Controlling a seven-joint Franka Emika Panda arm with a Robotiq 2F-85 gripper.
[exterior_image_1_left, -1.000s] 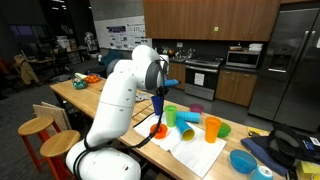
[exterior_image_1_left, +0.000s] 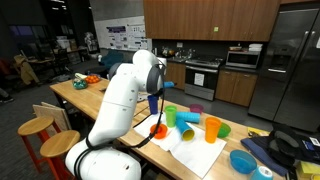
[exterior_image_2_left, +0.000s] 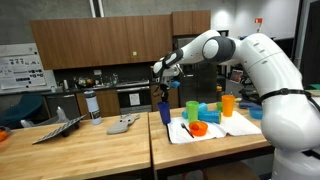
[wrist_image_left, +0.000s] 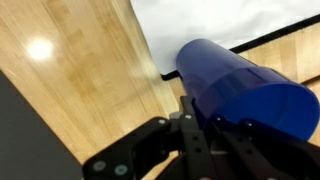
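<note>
A dark blue cup (wrist_image_left: 240, 80) fills the right of the wrist view, its open mouth facing the camera. My gripper is shut on the cup's near wall. In exterior view 2 the blue cup (exterior_image_2_left: 165, 113) hangs upright below my gripper (exterior_image_2_left: 164, 101), close to the left edge of the white sheet. Exterior view 1 shows the cup (exterior_image_1_left: 154, 103) partly hidden by the arm. Whether its base touches the table cannot be told.
On the white sheet (exterior_image_1_left: 205, 152) are a green cup (exterior_image_2_left: 194, 113), an orange cup (exterior_image_1_left: 212, 129), a light blue cup (exterior_image_1_left: 188, 118) lying on its side, yellow inside, and an orange bowl (exterior_image_1_left: 158, 131). Blue bowls (exterior_image_1_left: 243, 162) lie at the right. Bare wood (exterior_image_2_left: 100, 145) stretches left.
The blue cup and my gripper have shifted slightly in exterior view 1, a little to the left. The other cups and bowls stay in place.
</note>
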